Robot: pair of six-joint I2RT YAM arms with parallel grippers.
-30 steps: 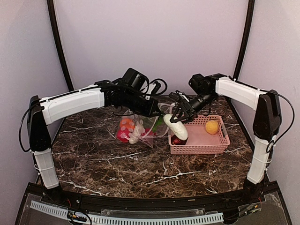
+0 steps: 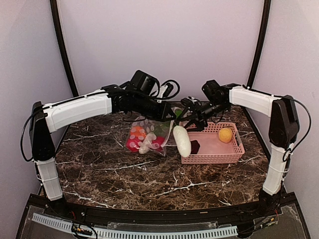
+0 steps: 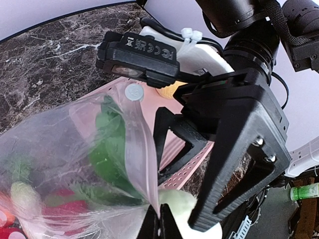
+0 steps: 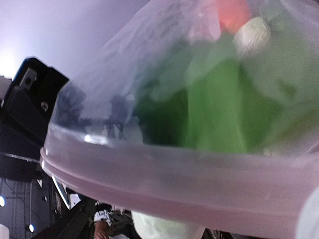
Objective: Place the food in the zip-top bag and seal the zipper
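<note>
The clear zip bag (image 2: 144,138) holds red, orange, white and green food. My left gripper is shut on its rim. The white radish (image 2: 182,141) points downward in the top view, over the basket's left edge and outside the bag mouth. Its green leaves (image 4: 219,109) appear behind the bag film in the right wrist view, while its white body (image 4: 164,226) shows only at the bottom. My right gripper stands open beside the bag rim, its fingers (image 3: 224,174) apart.
A pink basket (image 2: 212,158) stands right of the bag, with a yellow-orange round item (image 2: 225,135) and a dark red item (image 2: 195,147) inside. The marbled table (image 2: 124,179) is clear in front.
My right gripper let go of the white radish outside the bag mouth, over the basket's left edge. The radish has swung from slanting right to pointing more straight down and left my right gripper's fingers.
</note>
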